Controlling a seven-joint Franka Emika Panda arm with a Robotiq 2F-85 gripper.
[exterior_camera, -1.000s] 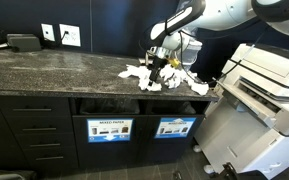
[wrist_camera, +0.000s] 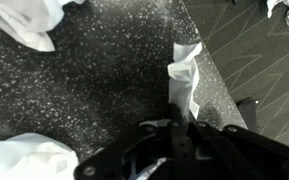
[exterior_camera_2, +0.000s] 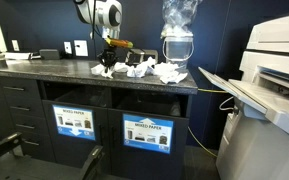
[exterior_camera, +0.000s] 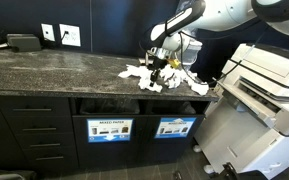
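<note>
My gripper is shut low over the dark speckled countertop (wrist_camera: pixel 104 90), close to its edge. A narrow crumpled strip of white paper (wrist_camera: pixel 184 78) sticks out from between its fingertips in the wrist view. Further crumpled white paper lies around it: one piece (wrist_camera: pixel 29 20) at the upper left and another (wrist_camera: pixel 29 158) at the lower left. From exterior view 1, the gripper (exterior_camera: pixel 155 74) is among the scattered white paper (exterior_camera: pixel 191 82); the strip cannot be told apart from the pile there.
Below the counter are two open bins, with a "mixed paper" sign (exterior_camera_2: pixel 147 133) on the right-hand one. A large white machine (exterior_camera: pixel 259 110) stands to the right. The counter's left stretch (exterior_camera: pixel 64 75) is mostly clear. Some white paper (wrist_camera: pixel 284 10) lies on the floor.
</note>
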